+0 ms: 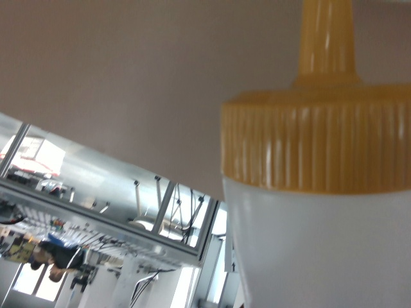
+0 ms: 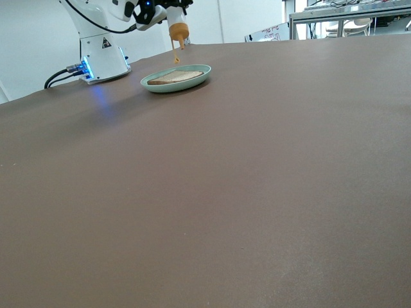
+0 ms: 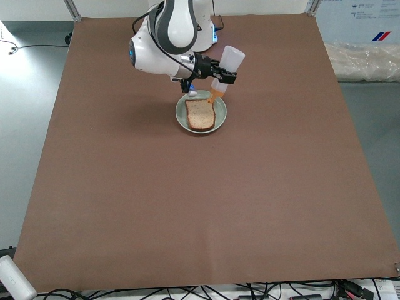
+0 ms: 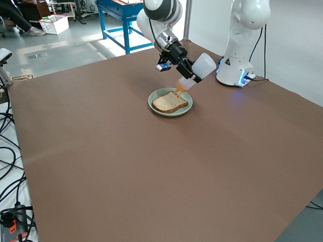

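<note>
A slice of bread (image 3: 200, 114) (image 2: 173, 76) (image 4: 166, 102) lies on a pale green plate (image 3: 182, 119) (image 2: 203, 69) (image 4: 185, 108). My gripper (image 3: 214, 74) (image 4: 194, 70) is shut on a squeeze bottle (image 3: 231, 59) (image 4: 204, 65) (image 1: 321, 250) with an orange cap and nozzle. The bottle is tilted nozzle-down just above the bread, toward the plate's back-right side in the left camera view. In the top camera view, orange shows as a thin strand below the cap (image 2: 178, 31). The wrist view is filled on the right by the bottle; the fingers are not visible there.
The brown table (image 3: 206, 206) is otherwise clear around the plate. The robot's base (image 4: 232, 70) stands at the table's edge beside a white wall. Cables lie beyond the table's edge.
</note>
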